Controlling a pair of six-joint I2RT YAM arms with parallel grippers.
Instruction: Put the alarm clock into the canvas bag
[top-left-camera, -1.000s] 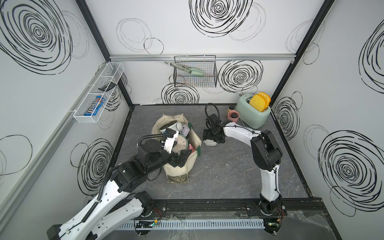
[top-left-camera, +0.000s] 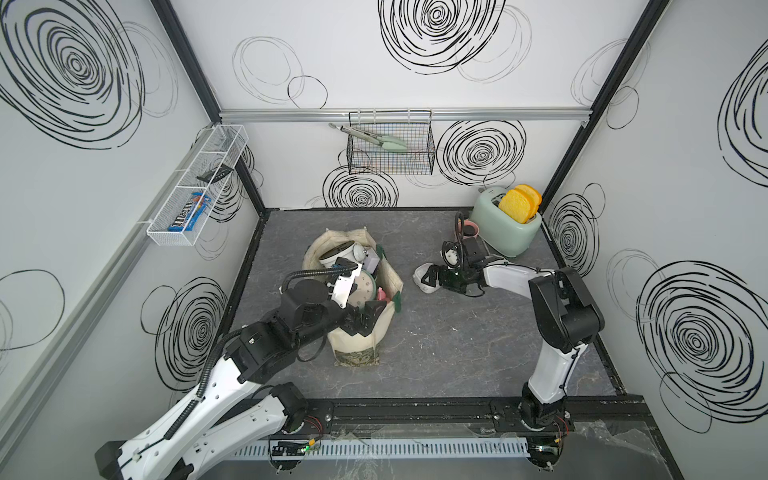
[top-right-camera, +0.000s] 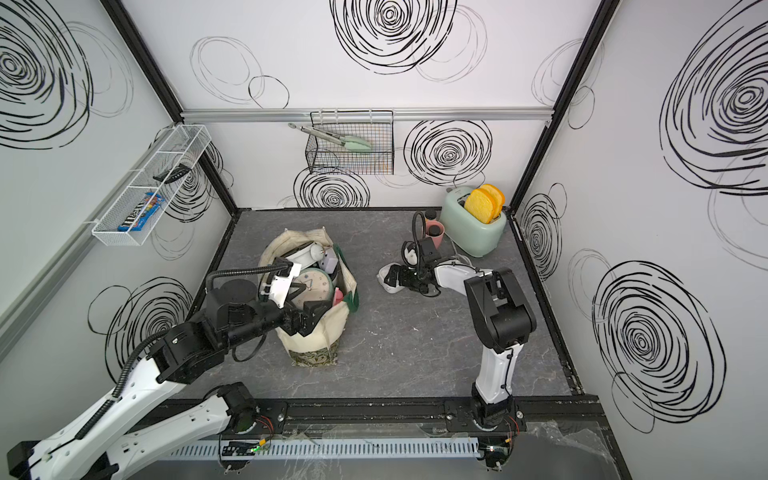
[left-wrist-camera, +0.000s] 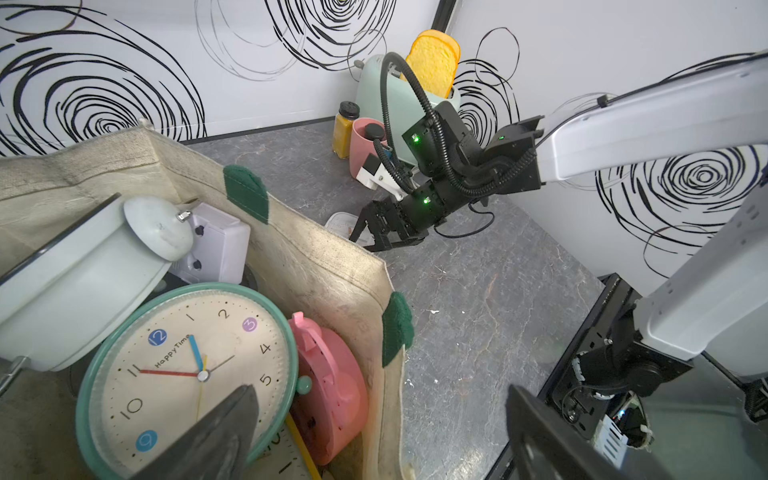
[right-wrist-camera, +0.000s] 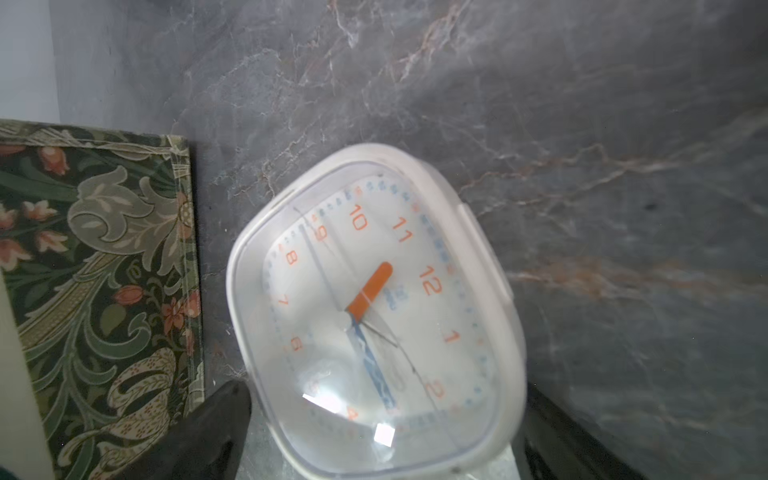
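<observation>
A white rounded-square alarm clock (right-wrist-camera: 376, 312) lies face up on the grey table, with my open right gripper (top-right-camera: 393, 277) low over it, fingers either side in the right wrist view. The canvas bag (top-left-camera: 352, 336) stands left of it, filled with a teal-rimmed clock (left-wrist-camera: 188, 376), a pink clock (left-wrist-camera: 336, 384), a white bell clock (left-wrist-camera: 88, 280) and a lilac item (left-wrist-camera: 216, 240). My left gripper (top-left-camera: 361, 316) hangs open above the bag, nothing between its fingers.
A mint toaster (top-left-camera: 504, 228) with yellow bread stands at the back right, beside a pink cup (left-wrist-camera: 361, 156) and a yellow jar (left-wrist-camera: 344, 130). Wire baskets hang on the walls. The front middle of the table is clear.
My right arm and gripper have moved right, uncovering more of the white clock. The left arm looks unchanged.
</observation>
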